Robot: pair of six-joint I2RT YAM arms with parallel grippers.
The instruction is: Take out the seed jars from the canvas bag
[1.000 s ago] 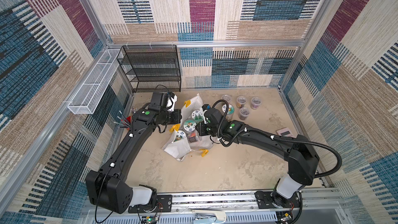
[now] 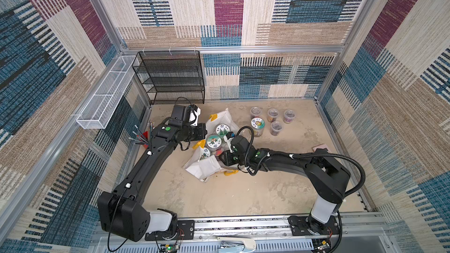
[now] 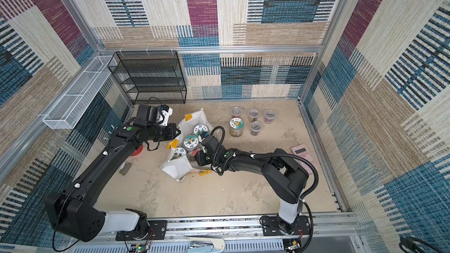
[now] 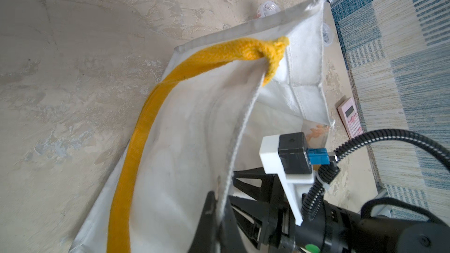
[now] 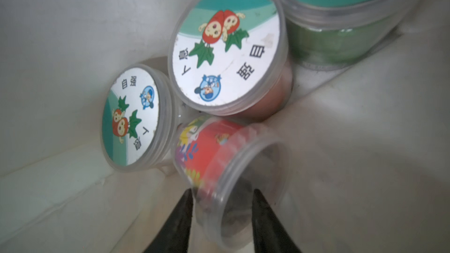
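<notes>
The white canvas bag [image 2: 203, 169] with yellow handles lies open mid-table, several lidded seed jars inside. In the right wrist view, one jar [image 5: 227, 42] leans among a left jar [image 5: 131, 117] and a green-filled jar [image 5: 346, 30]. A clear jar with a red label [image 5: 213, 147] lies tilted, its round clear end facing the camera. My right gripper is part open inside the bag, its fingertips on either side of that clear end; contact is unclear. My left gripper is shut on the bag's upper edge.
Outside the bag, right of it, stand a lidded jar [image 3: 236, 126] and several small clear cups [image 3: 253, 114]. A black wire rack [image 2: 171, 77] is at the back left. A pink calculator [image 3: 303, 156] lies far right; the front table is clear.
My right gripper has moved toward the front of the bag, over the red-labelled jar, and its arm has swung frontward. The left arm has hardly moved.
</notes>
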